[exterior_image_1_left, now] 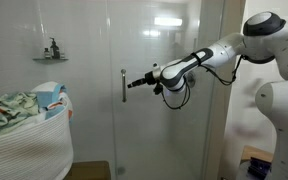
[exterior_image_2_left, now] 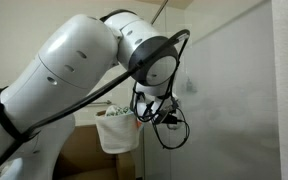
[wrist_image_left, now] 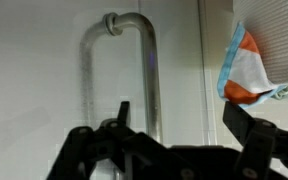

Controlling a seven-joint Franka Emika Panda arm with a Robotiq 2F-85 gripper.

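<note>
A vertical metal bar handle (wrist_image_left: 151, 85) is fixed to a pale, glossy door panel; its upper end bends into the panel. In exterior view 1 the handle (exterior_image_1_left: 124, 87) stands upright just left of my gripper (exterior_image_1_left: 134, 82). From the wrist camera, my gripper is open, its two dark fingers wide apart. The bar appears between them in that view, closer to the left finger (wrist_image_left: 112, 135). Whether any finger touches the bar, I cannot tell. In exterior view 2 the arm largely hides the fingers.
A white woven basket (exterior_image_1_left: 29, 150) heaped with cloths (exterior_image_1_left: 9, 112) stands at the left. Behind it, a small wall shelf (exterior_image_1_left: 51, 56) carries bottles. A brown wooden piece (exterior_image_1_left: 89, 171) sits low by the door. Free space lies below the gripper.
</note>
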